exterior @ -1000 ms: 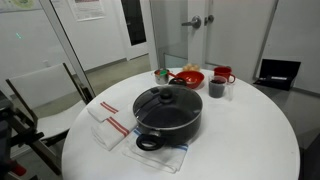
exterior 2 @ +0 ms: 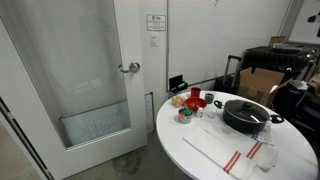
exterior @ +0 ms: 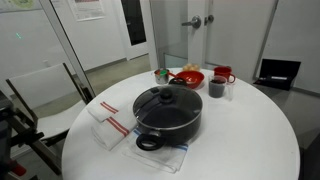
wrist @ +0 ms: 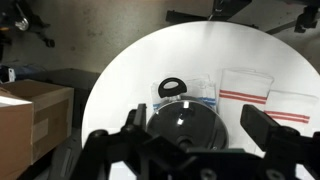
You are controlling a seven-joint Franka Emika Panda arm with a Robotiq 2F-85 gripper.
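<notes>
A black lidded pot (exterior: 168,115) stands on the round white table (exterior: 240,140), its glass lid (wrist: 187,123) on top. White towels with red stripes lie around it: one folded towel (exterior: 113,128) to its left, another cloth (exterior: 162,156) partly under it in exterior view 1. In the wrist view my gripper is open above the pot, its fingers (wrist: 258,124) spread wide with nothing held. The gripper's body hides the near side of the pot there.
Behind the pot sit a red bowl (exterior: 188,77), a dark mug (exterior: 217,87), a red cup (exterior 2: 195,94) and small containers (exterior 2: 185,116). A white chair (exterior: 48,98) stands left of the table. A cardboard box (wrist: 35,125) is off the table. The table's right side is clear.
</notes>
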